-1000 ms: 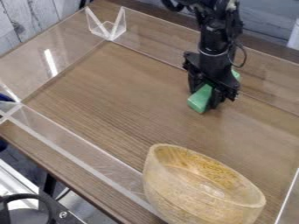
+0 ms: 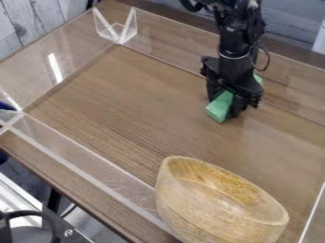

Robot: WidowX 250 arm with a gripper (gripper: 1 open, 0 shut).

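Observation:
My black gripper (image 2: 231, 78) reaches down from the top right onto a green object (image 2: 219, 106) lying on the wooden tray floor, toward the right of centre. It is shut on that green object, whose lower-left end shows below the fingers while the rest is mostly hidden by the gripper. A small bit of green also shows behind the gripper, to its right.
A large tan bowl (image 2: 219, 209) fills the bottom right. A clear plastic V-shaped corner piece (image 2: 116, 28) sits at the top left. Clear plastic walls edge the tray (image 2: 102, 104). The middle and left of the floor are clear.

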